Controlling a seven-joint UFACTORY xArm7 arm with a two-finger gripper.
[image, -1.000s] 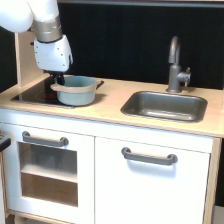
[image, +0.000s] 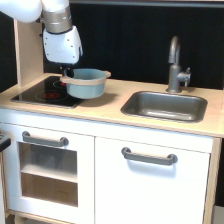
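Note:
A light teal pot (image: 86, 88) is at the left of the toy kitchen counter, partly over the black cooktop (image: 40, 92) and tilted or raised a little. The white robot arm (image: 60, 40) reaches down from the upper left, with its gripper (image: 67, 76) at the pot's left rim. The fingertips are small and dark here, so whether they are shut on the rim cannot be told.
A sink (image: 164, 105) with a grey faucet (image: 177, 75) fills the right of the wooden counter (image: 120, 118). White cabinet doors with grey handles are below. The counter between pot and sink is clear.
The pot has moved right and slightly up, and the arm has moved right and up along with it.

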